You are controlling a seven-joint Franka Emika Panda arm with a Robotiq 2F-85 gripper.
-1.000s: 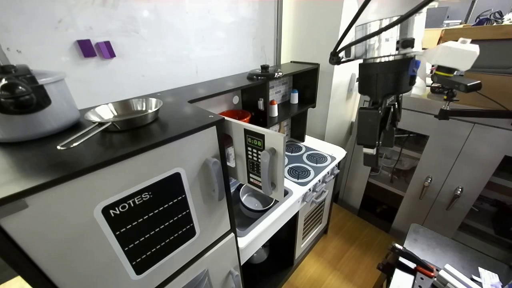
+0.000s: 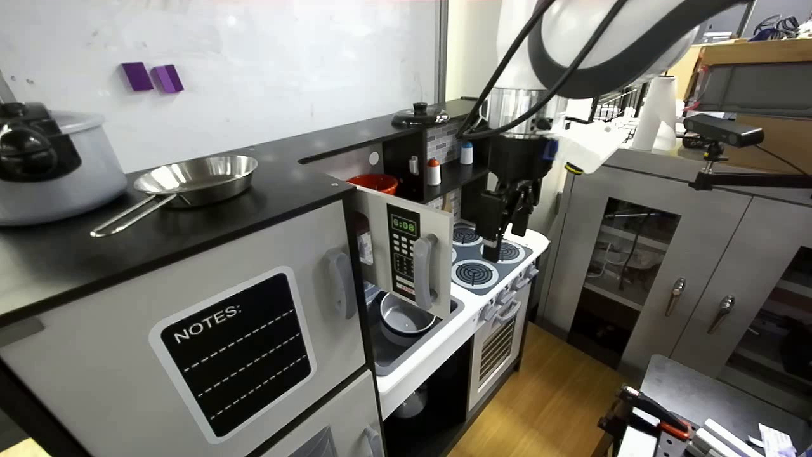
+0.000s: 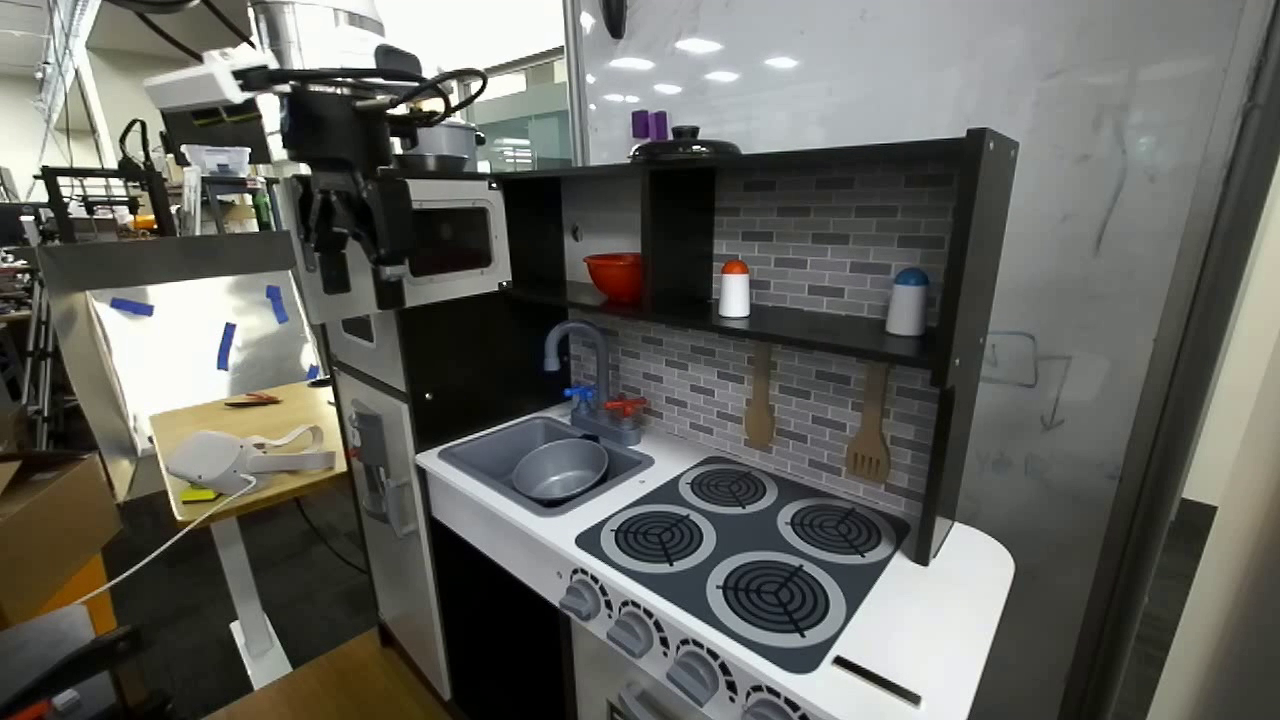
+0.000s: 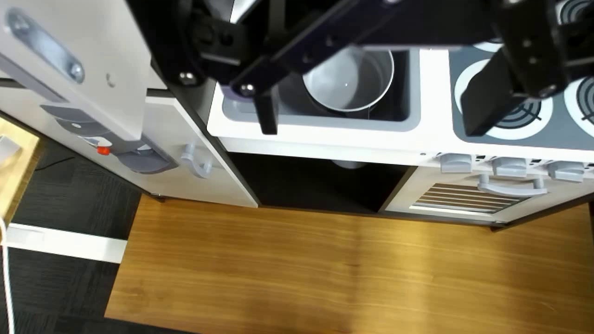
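Observation:
My gripper (image 2: 506,237) stands open in the air beside the toy kitchen, with nothing between its fingers. In the wrist view its two dark fingertips are wide apart, one over the sink's front rim and the other over the stove (image 4: 548,136). A grey pot (image 4: 351,83) sits in the sink (image 3: 480,450), below the gripper and partly covered by it in the wrist view. The microwave door (image 2: 373,251) is swung out from the cabinet, its grey handle (image 2: 423,271) facing outward; in exterior view 2 the gripper overlaps this door.
A steel pan (image 2: 205,175) and a large grey pot (image 2: 84,167) stand on the top. A red bowl (image 3: 615,277), an orange-capped shaker (image 3: 734,292) and a blue-capped one (image 3: 907,305) occupy the shelf. The burners carry nothing. The open door juts out beside the sink.
In exterior view 1 the arm and gripper have swung left, from in front of the grey cabinets to near the stove and microwave door. The kitchen items have stayed put.

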